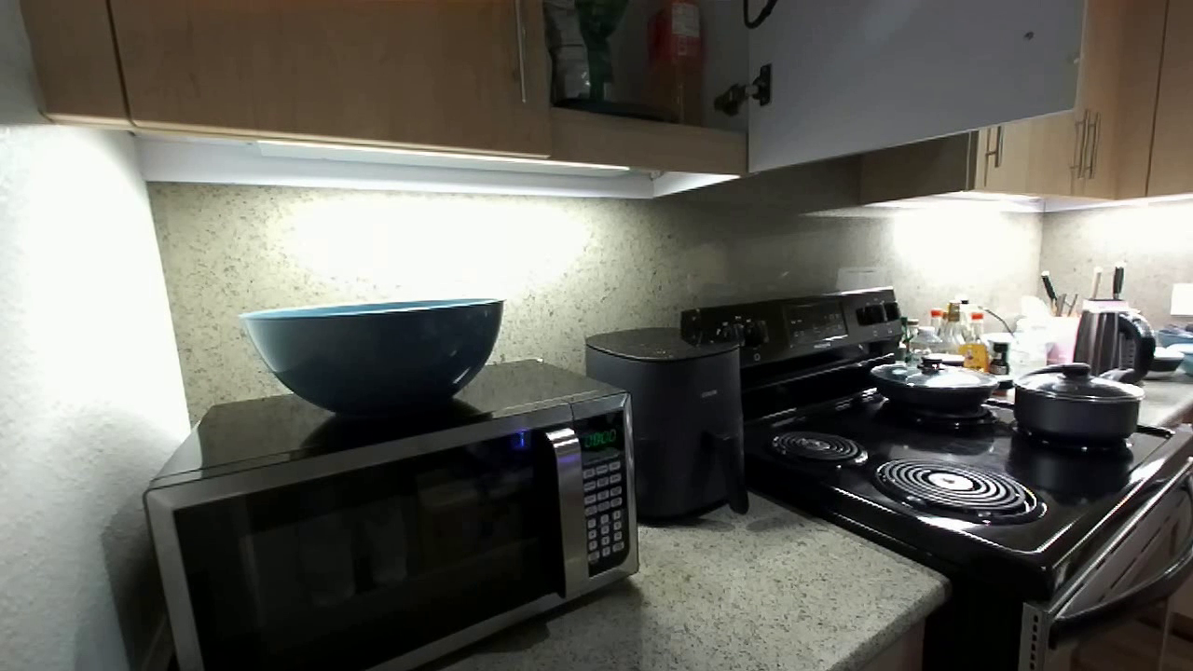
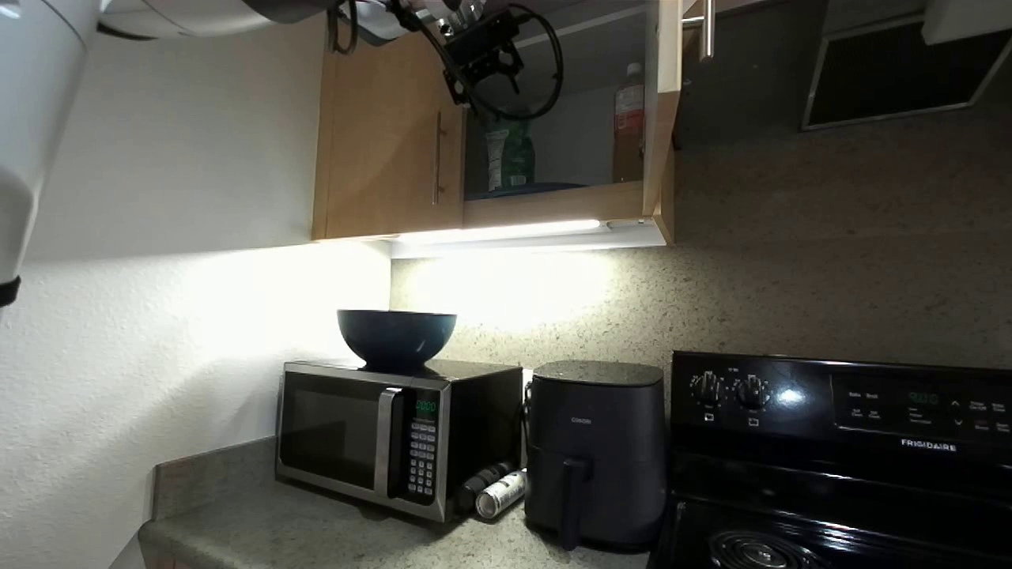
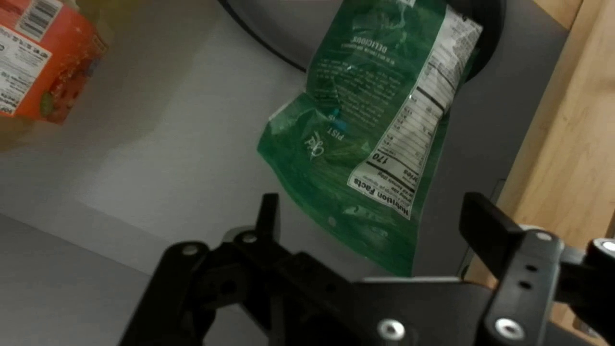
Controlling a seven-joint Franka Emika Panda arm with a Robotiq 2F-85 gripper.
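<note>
A green snack bag [image 3: 369,127] with a white nutrition panel is inside the open upper cabinet [image 2: 579,118]. Its near end lies between and beyond the spread fingers of my gripper in the wrist view. The gripper is open, and a gap shows between each fingertip and the bag. Exterior view 2 has the black wrist hardware at the cabinet opening, above the green bag [image 2: 518,156]; the fingers are hard to make out there. Only the lower part of the bag [image 1: 601,50] shows in exterior view 1.
An orange-labelled bottle [image 3: 43,63] stands in the cabinet. A dark-rimmed round dish [image 3: 271,29] lies under the bag. The wooden cabinet frame [image 3: 553,132] is close to the right finger. The cabinet door [image 1: 906,78] stands open. Below are a microwave [image 1: 391,526] with a blue bowl [image 1: 380,356].
</note>
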